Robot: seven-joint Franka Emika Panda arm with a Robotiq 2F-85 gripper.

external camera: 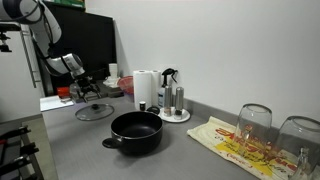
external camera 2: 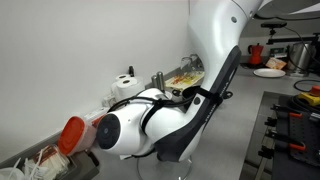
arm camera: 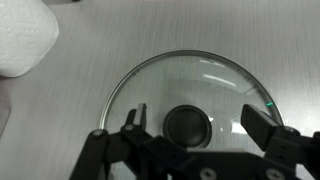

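A glass lid (arm camera: 158, 82) with a metal rim and a round black knob (arm camera: 187, 126) lies flat on the grey counter. In the wrist view the knob sits between the two fingers of my open gripper, seen from above, and nothing is held. From the first exterior view, the lid (external camera: 94, 112) is at the left of the counter and my gripper (external camera: 90, 91) is above it, small and hard to make out. A black pot (external camera: 136, 132) without a cover stands nearer the camera. The second exterior view has my arm covering most of the lid.
Behind the pot are a paper towel roll (external camera: 147, 86) and a white plate (external camera: 176, 116) with several bottles. Upside-down glasses (external camera: 252, 129) stand on a yellow cloth (external camera: 225, 143) at right. Bare counter lies between lid and pot.
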